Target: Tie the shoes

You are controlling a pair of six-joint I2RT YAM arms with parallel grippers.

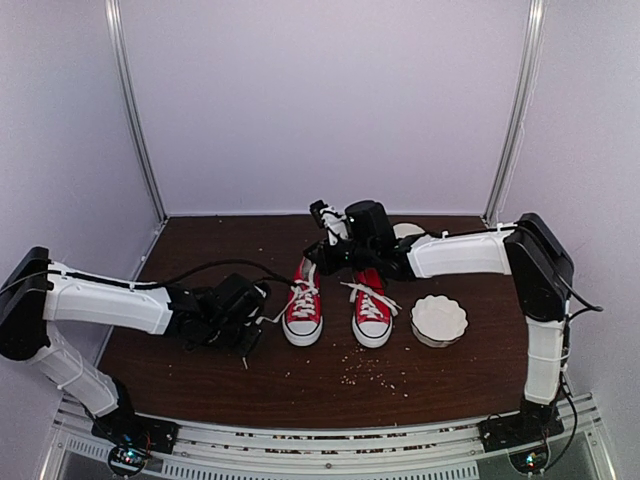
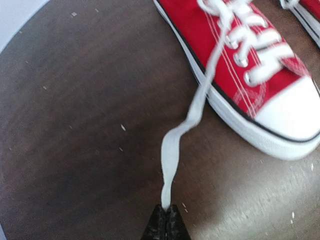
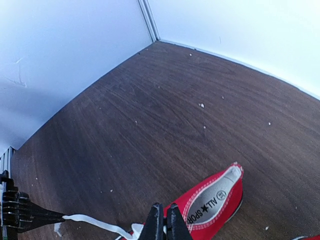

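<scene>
Two red canvas shoes with white toes stand side by side in the top view, the left shoe (image 1: 303, 325) and the right shoe (image 1: 372, 328). My left gripper is shut on the free end of a white lace (image 2: 170, 152), which runs through the air to the left shoe's tongue area. Over the upper part of that shoe, my right gripper is closed, with a bit of white lace between its fingers near the knot. The fingers largely hide the lacing there. Loose laces (image 1: 365, 292) lie across the right shoe.
A white scalloped bowl (image 1: 438, 320) stands right of the shoes, and another white round dish (image 1: 408, 230) is partly hidden behind the right arm. Small crumbs (image 1: 370, 370) dot the table in front. Bare table lies at the front and far left.
</scene>
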